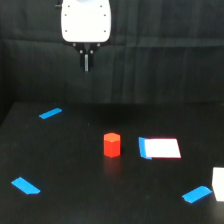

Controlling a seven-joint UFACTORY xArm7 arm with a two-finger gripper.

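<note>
A white robot hand (86, 22) hangs at the top centre-left, its gripper (86, 66) high above the dark table, with narrow dark fingers pointing down; whether they are apart is hard to tell. A red hexagonal prism (111, 145) sits on the table near the middle. To its right lies a white rectangle (163, 148) with a pinkish edge and a blue strip (142, 147) at its left side.
Blue strips lie at back left (50, 113), front left (25, 186) and front right (196, 194). A white object (218, 183) is cut off at the right edge. The table around the prism is clear.
</note>
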